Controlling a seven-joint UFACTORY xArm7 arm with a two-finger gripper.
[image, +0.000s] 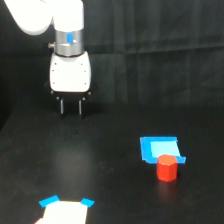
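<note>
A white robot arm hangs at the upper left, its black gripper above the dark table with its two fingers apart and nothing visible between them. A red hexagonal block stands at the right, at the front edge of a small light square bordered with blue tape. At the bottom left, a pale square with blue tape at its corners is cut off by the frame's edge.
The dark table is otherwise bare across its middle and left. A black curtain hangs behind it.
</note>
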